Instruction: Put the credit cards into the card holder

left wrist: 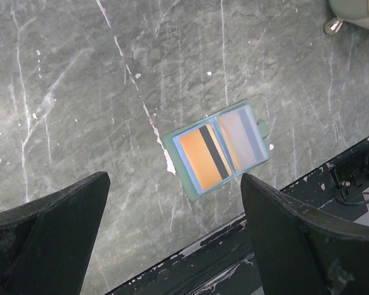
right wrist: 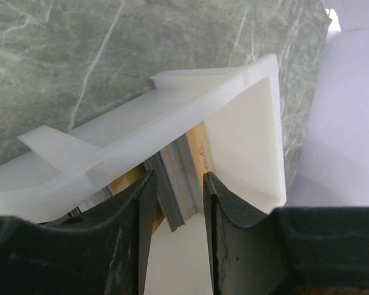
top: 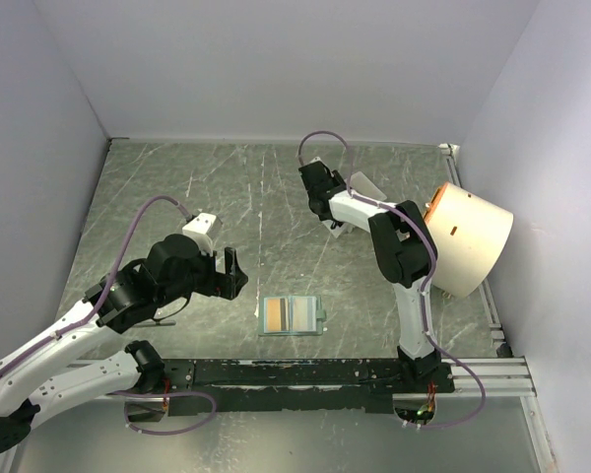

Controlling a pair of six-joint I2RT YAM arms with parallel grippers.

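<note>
The card holder (left wrist: 249,161) lies spread flat near the table's front edge, seen in the top and left wrist views. An orange card with a dark stripe (left wrist: 200,157) shows in its left half, and a pale sleeve covers the right half. In the right wrist view, several cards (right wrist: 178,178) stand on edge in a white box (right wrist: 243,138). My right gripper reaches into that box, part open, with grey cards between and just beyond its fingertips; no firm grip on them shows. Clear of everything, my left gripper (top: 238,273) hangs open over the left of the table.
A large cream cylinder with orange trim (top: 470,239) sits at the right table edge, close to the right arm. Bare grey table (top: 217,177) stretches across the left and the middle. A wall rises behind it.
</note>
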